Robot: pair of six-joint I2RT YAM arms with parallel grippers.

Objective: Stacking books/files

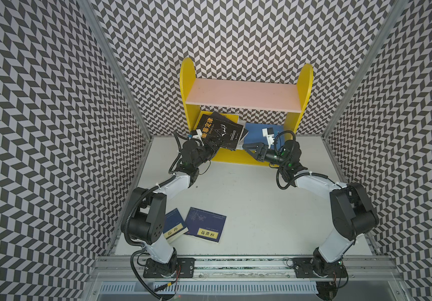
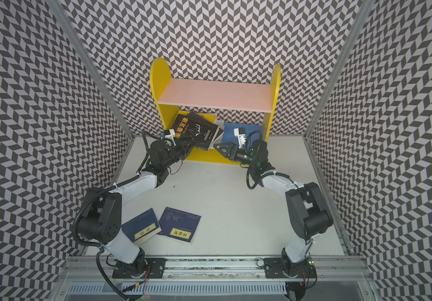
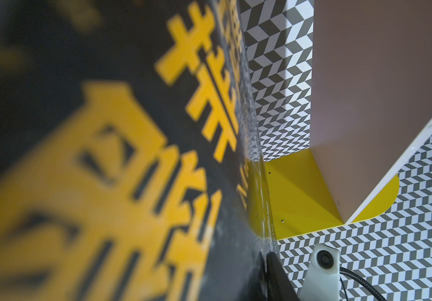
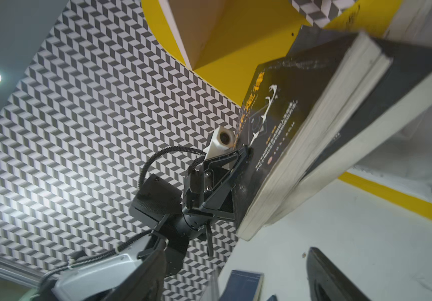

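A black book with yellow lettering (image 1: pixel 232 131) is tilted in front of the lower left of the shelf, its pages facing right. My left gripper is shut on this black book at its near edge; in the left wrist view the cover (image 3: pixel 125 150) fills the left half. Behind it a second dark book (image 4: pixel 376 95) sticks out at an angle. My right gripper (image 2: pixel 221 149) stands part open to the right of the books, apart from them, with nothing between its fingers. A blue book (image 1: pixel 256 131) lies in the shelf's right part.
The yellow shelf with a pink upper board (image 1: pixel 243 93) stands at the back. Two dark blue books (image 1: pixel 205 220) (image 1: pixel 174 224) lie at the table's front left. The middle and right of the table are clear.
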